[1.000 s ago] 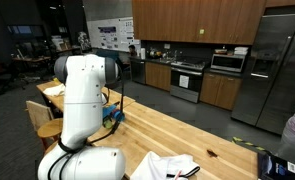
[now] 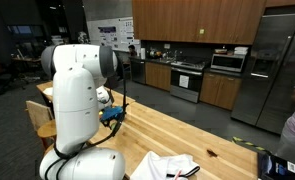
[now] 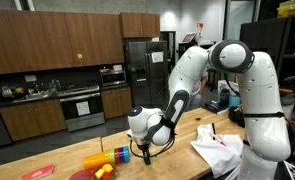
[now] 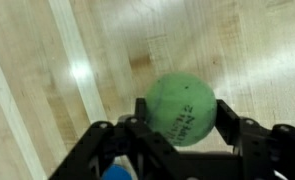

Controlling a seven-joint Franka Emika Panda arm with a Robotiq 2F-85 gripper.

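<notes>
A round green object (image 4: 181, 108) sits between the fingers of my gripper, which is shut on it. Wooden tabletop shows beyond it in the wrist view. From the second exterior view, the gripper (image 3: 145, 153) points down over the table, right of the stacked coloured cups, with a small green patch at its tips. My own arm partly covers that area in the first exterior view. Whether the green object touches the table cannot be told.
Blue, yellow and orange stacked cups sit beside a red bowl (image 3: 83, 174). Part of something blue (image 4: 117, 172) shows at the wrist view's lower edge. A white cloth (image 3: 217, 155) lies by the arm's base. Much of the tabletop (image 2: 172, 130) is clear.
The arm has shifted slightly in the first exterior view. The cloth and the table's far side look the same.
</notes>
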